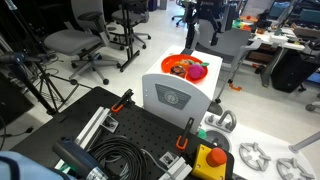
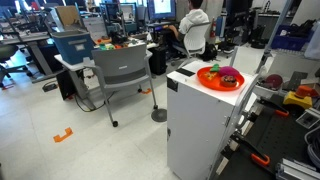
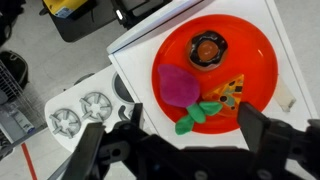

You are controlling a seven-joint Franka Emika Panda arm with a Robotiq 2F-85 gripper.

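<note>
A round red plate lies on the white tabletop and holds several toy foods. On it are a magenta beet-like vegetable with green leaves, a dark brown donut and an orange pizza slice. The vegetable also shows as a magenta lump at the plate's right side in exterior view 1. My gripper is open above the table, its fingers wide apart with nothing between them. The vegetable's leaves reach toward the space between the fingers.
A small pale block lies beside the plate on the white table. White stove-burner shapes, a faucet and a red-topped yellow object stand nearby. Coiled black cable lies in front.
</note>
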